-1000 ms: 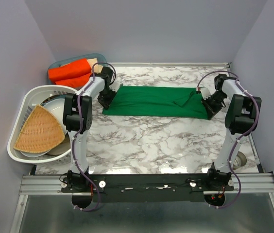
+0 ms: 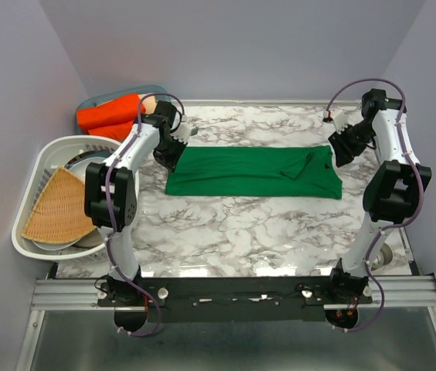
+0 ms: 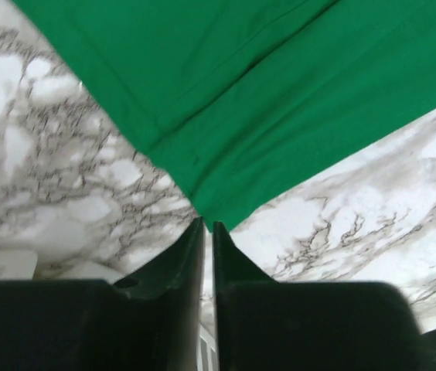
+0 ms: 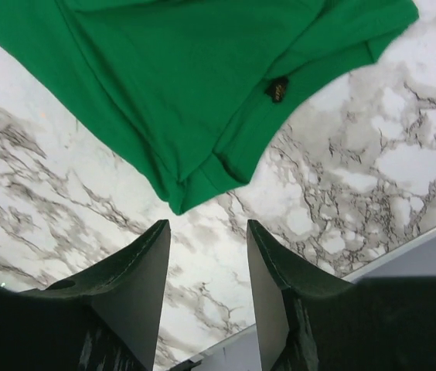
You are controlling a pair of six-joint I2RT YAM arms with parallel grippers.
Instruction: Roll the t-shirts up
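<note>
A green T-shirt [image 2: 233, 174] lies on the marble table, folded into a long flat strip with its neck opening near the right end. In the left wrist view, one corner of the green cloth [image 3: 226, 205] ends right at the fingertips. My left gripper is barely open, a narrow gap between its fingers and no cloth seen gripped there. Over the strip's right end stands my right gripper, wide open and empty. A small dark label [image 4: 277, 89] shows on the shirt in the right wrist view.
At the left stands a white basket [image 2: 25, 205] holding a woven tray [image 2: 59, 209]. Behind it, a blue-grey bin [image 2: 156, 90] holds folded orange cloth [image 2: 110, 116]. A metal bowl [image 2: 382, 255] sits front right. Marble in front of the strip is clear.
The green strip has shifted toward the front edge of the table, with both grippers at its ends. Over the last second the right gripper has moved back, away from the front, while the strip has shifted slightly towards the front.
</note>
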